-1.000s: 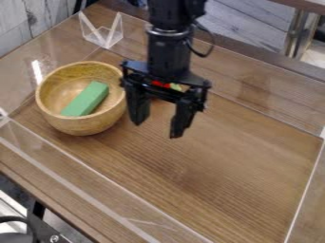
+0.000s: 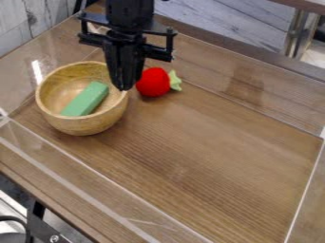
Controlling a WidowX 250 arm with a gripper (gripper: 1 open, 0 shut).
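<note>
The black gripper point(image 2: 124, 74) hangs over the right side of a wooden bowl point(image 2: 61, 111), near its rim, and is shut with nothing visible between its fingers. A green block point(image 2: 86, 99) lies inside the bowl. A red round object point(image 2: 154, 82) with a pale green leafy top lies just right of the gripper, outside the bowl, partly behind it.
The wooden table point(image 2: 216, 171) is mostly clear across the right and front. A raised pale edge runs along the back right, and a wall stands at the back left. A dark cable lies at the front left.
The gripper has moved up and back toward the left, uncovering more of the red object. The bowl and green block stay in place.
</note>
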